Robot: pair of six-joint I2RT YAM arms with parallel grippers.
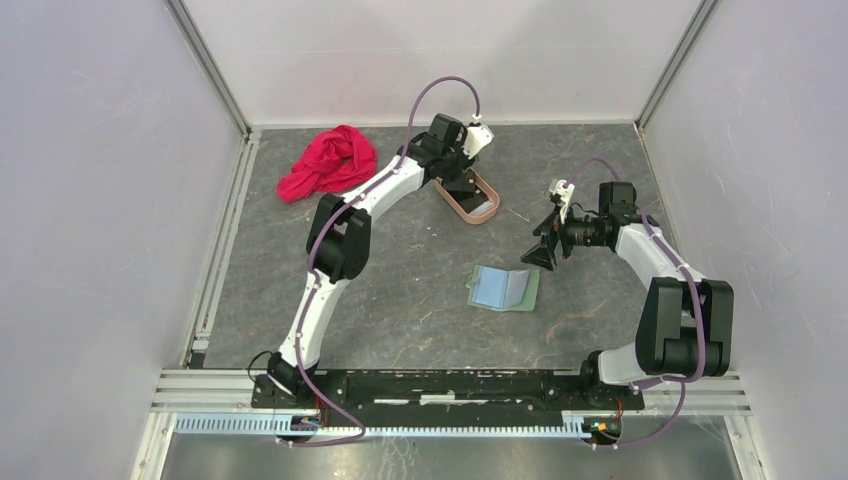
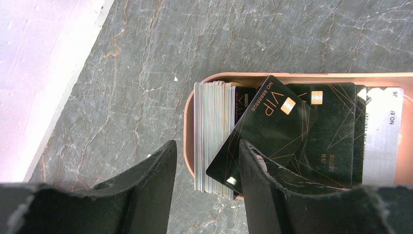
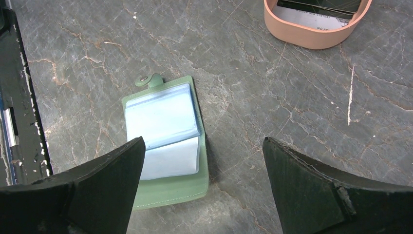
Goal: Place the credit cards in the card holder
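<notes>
A pink box (image 1: 470, 216) holds a row of cards (image 2: 209, 126) and loose black cards. In the left wrist view a tilted black card (image 2: 272, 122) lies over the others. My left gripper is over the box's far end, fingers apart, the right one at the tilted card. The green card holder (image 3: 165, 192), with clear sleeves (image 3: 159, 114), lies open in front of my right gripper, which is open and empty above the table.
A red cloth (image 1: 325, 165) lies at the back left, left of the box. Walls (image 1: 740, 200) enclose the table at the back and sides. The front left and middle of the grey table (image 1: 390, 310) are clear.
</notes>
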